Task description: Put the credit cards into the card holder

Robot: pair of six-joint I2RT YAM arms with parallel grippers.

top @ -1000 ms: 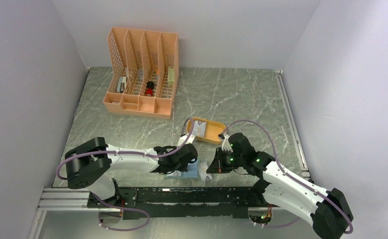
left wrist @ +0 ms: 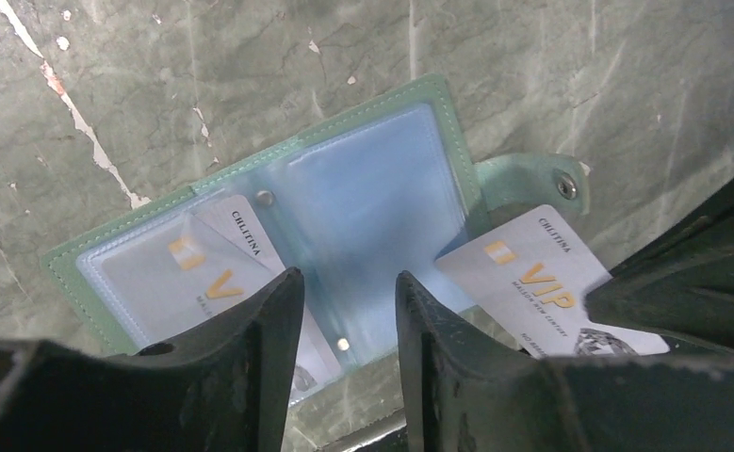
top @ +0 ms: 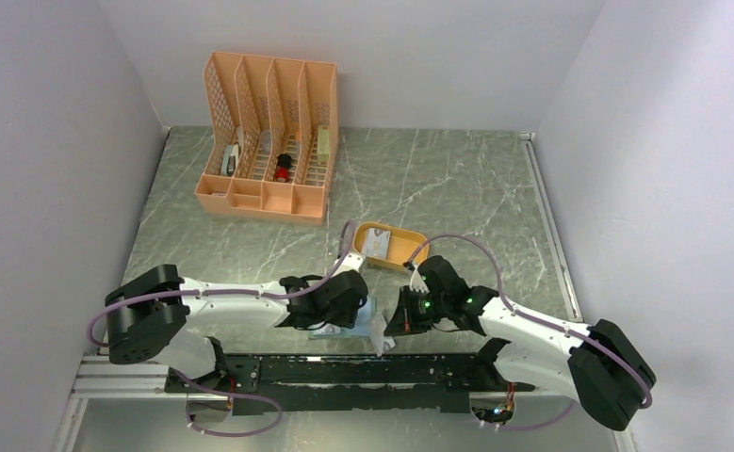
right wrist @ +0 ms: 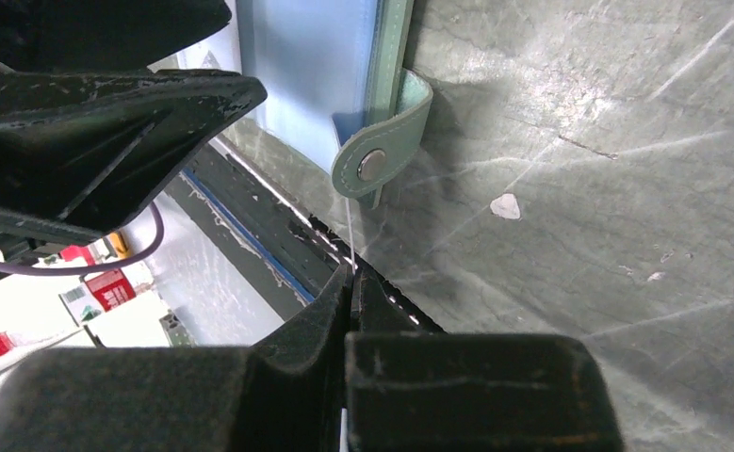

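The open card holder (left wrist: pixel 372 188), green with clear blue pockets, lies on the table's front edge beneath my left gripper. One CHLTINA card (left wrist: pixel 236 226) is in its left pocket. A VIP card is at the right pocket, its corner at the pocket; in the right wrist view my right gripper is shut on its thin edge beside the snap strap (right wrist: pixel 372 160). My left gripper is part open above the holder, nothing visible between its fingers.
A yellow tray (top: pixel 402 247) with white cards stands behind the grippers. A peach organizer (top: pixel 278 198) with small items is at the back left. The back right of the table is clear.
My right gripper has moved forward and left with the card, toward the holder. The left arm has shifted slightly left.
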